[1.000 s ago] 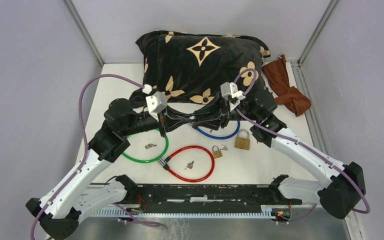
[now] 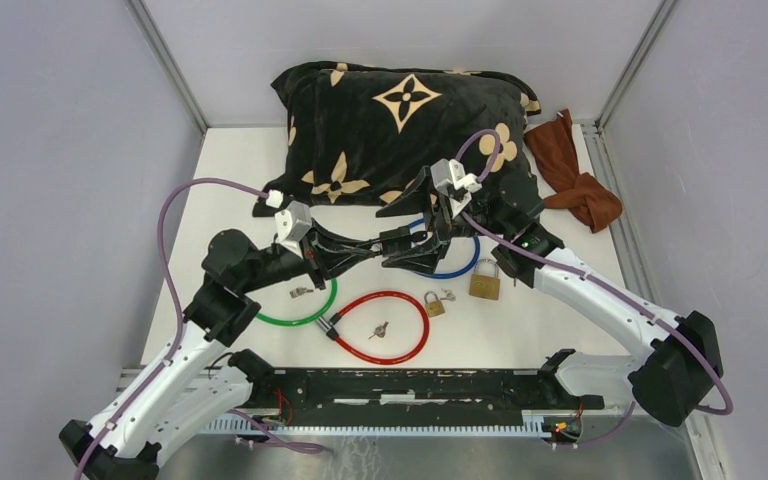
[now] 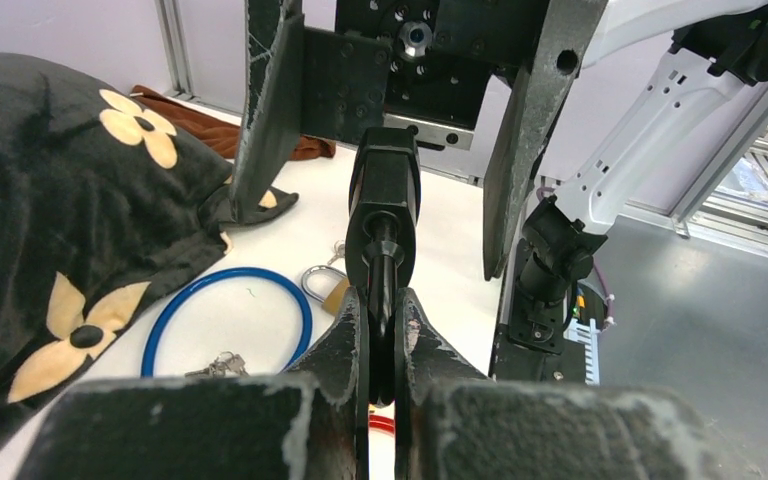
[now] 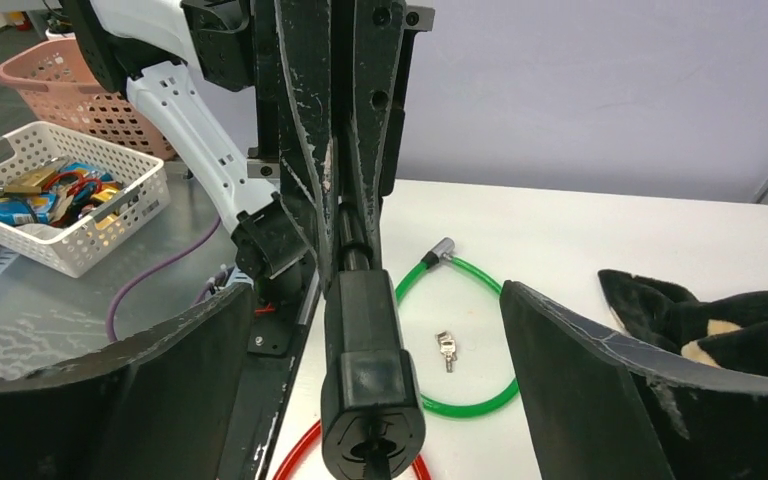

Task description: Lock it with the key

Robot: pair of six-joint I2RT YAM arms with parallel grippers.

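Observation:
My left gripper is shut on the narrow stem of a black lock (image 3: 384, 185), whose thicker faceted body reaches past the fingertips. In the right wrist view the end of that black lock (image 4: 365, 375) faces the camera, with a dark slot in it. My right gripper (image 2: 403, 234) stands open, its spread fingers (image 3: 270, 130) on either side of the lock with clear gaps. A key shows between the right fingers, sticking out of the lock's end. Loose keys lie on the white table: one inside the red cable loop (image 2: 380, 330), one by the green cable (image 4: 447, 348), another near the small brass padlock (image 2: 434, 304).
A larger brass padlock (image 2: 485, 281) lies to the right, and a blue cable loop (image 3: 160, 325) with its keys (image 3: 225, 365) lies beneath the grippers. A dark patterned pillow (image 2: 405, 130) fills the back, beside a brown cloth (image 2: 588, 195). The table's front right is mostly bare.
The right gripper's fingers, close together before, have spread apart, baring the black lock between them. The left arm has shifted slightly left and toward the front.

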